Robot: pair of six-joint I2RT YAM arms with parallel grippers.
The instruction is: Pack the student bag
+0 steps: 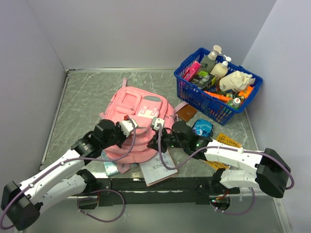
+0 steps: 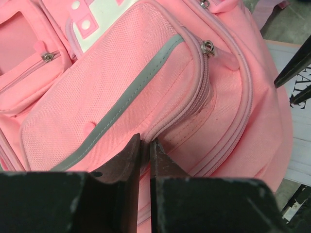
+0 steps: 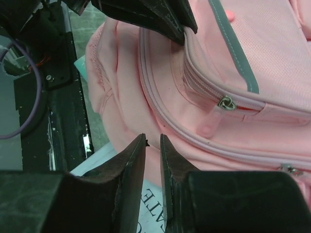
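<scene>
The pink school bag (image 1: 138,104) lies on the grey table, its front facing up. My left gripper is closed around the zipped edge of the bag's front pocket (image 2: 121,92), its dark fingertips pinching the fabric. In the right wrist view the left fingers (image 3: 167,22) also grip that edge. Over the near right part of the bag is my right gripper, its fingers slightly apart and nothing between them. A zipper pull (image 3: 227,103) hangs at the pocket's end, away from the right fingers. The bag's interior is hidden.
A white book (image 1: 158,171) and a pale blue item (image 1: 110,167) lie partly under the bag's near side. A brown wallet (image 1: 186,112), blue pouch (image 1: 202,127) and yellow packet (image 1: 228,141) lie to the right. Behind them stands a full blue basket (image 1: 209,108).
</scene>
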